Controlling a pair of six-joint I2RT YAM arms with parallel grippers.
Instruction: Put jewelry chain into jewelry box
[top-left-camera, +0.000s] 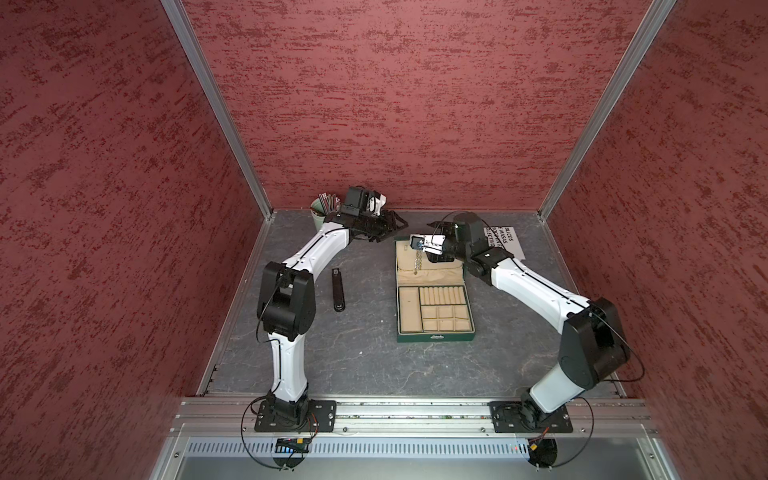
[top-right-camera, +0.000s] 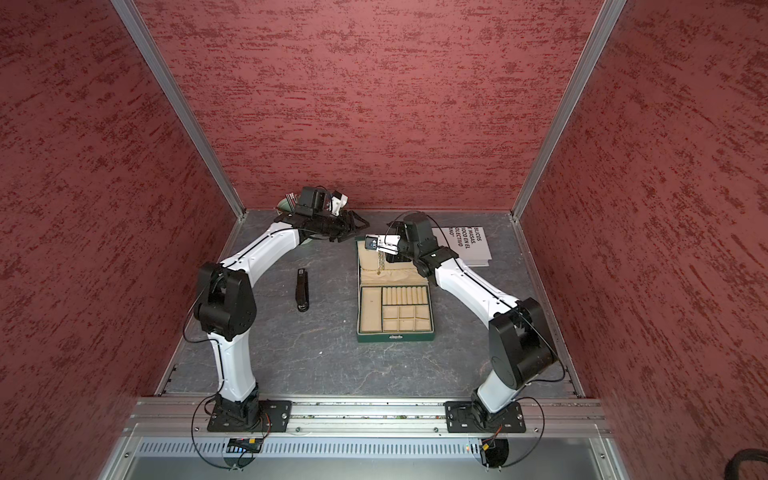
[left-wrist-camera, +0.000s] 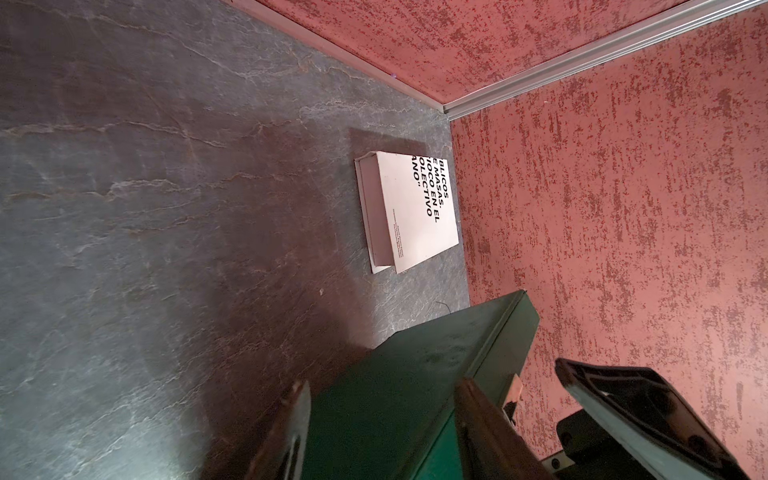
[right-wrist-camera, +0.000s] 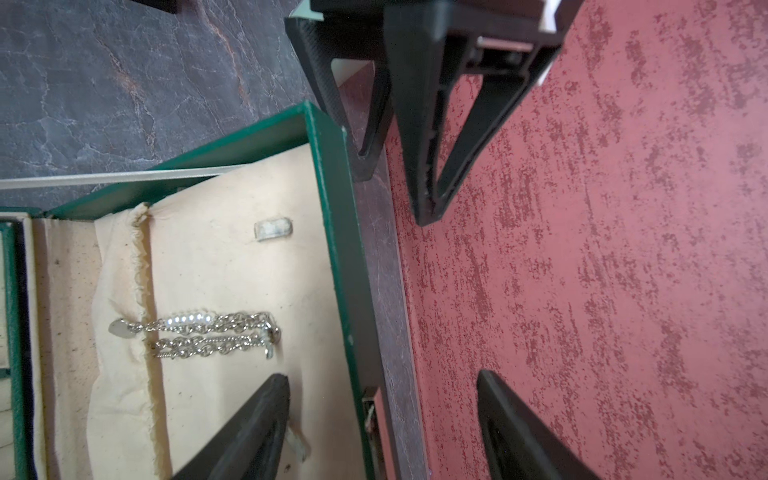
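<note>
A silver chain (right-wrist-camera: 212, 336) hangs folded against the cream lining inside the raised lid of the green jewelry box (top-left-camera: 436, 337), its lower end reaching the gathered fabric pocket. The box stands open, its compartment tray facing up. My left gripper is open by the lid's upper left corner, its fingers apart with the green lid outside (left-wrist-camera: 400, 376) showing between and beyond them. From the right, my right gripper is also open, over the lid's top edge (right-wrist-camera: 352, 272); nothing is held between its fingers. The right arm partly covers the lid in both top views.
A white book (top-left-camera: 508, 240) lies at the back right, behind the right arm. Left of the box is a dark elongated object (top-left-camera: 338, 289). A cup of sticks (top-left-camera: 323, 208) stands at the back left. The front of the table is clear.
</note>
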